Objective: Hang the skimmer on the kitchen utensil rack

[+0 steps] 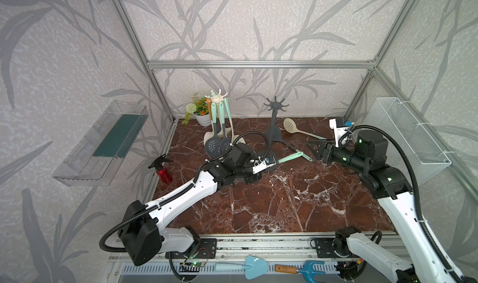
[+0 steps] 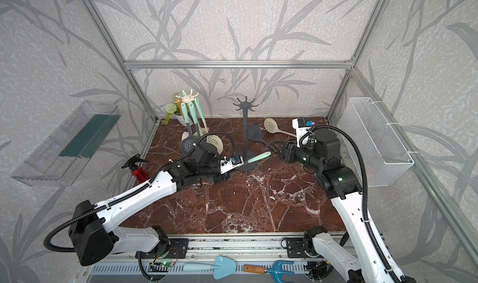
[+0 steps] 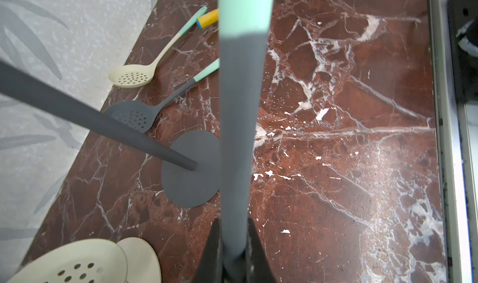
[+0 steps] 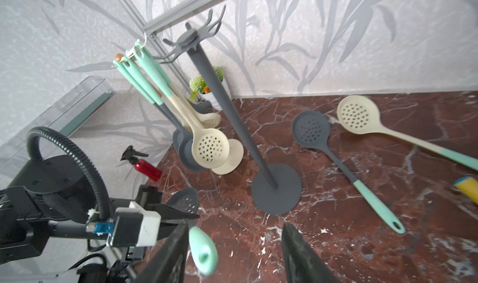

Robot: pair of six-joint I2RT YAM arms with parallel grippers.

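A dark grey skimmer with a mint handle (image 1: 290,157) is held by its grey shaft (image 3: 241,133) in my left gripper, which is shut on it. Its dark head (image 4: 183,200) shows behind the left fingers in the right wrist view. The dark grey utensil rack (image 4: 234,113), with empty hooks, stands upright on a round base behind the left gripper. My right gripper is apart from the skimmer, its fingers spread with nothing between them. In the top left view it stands to the right of the handle.
A second cream rack (image 1: 216,97) at the back left carries several utensils. A grey skimmer (image 4: 311,128) and a cream skimmer (image 4: 358,114) lie on the table. A yellow object (image 4: 468,188) lies to the right. The front of the table is clear.
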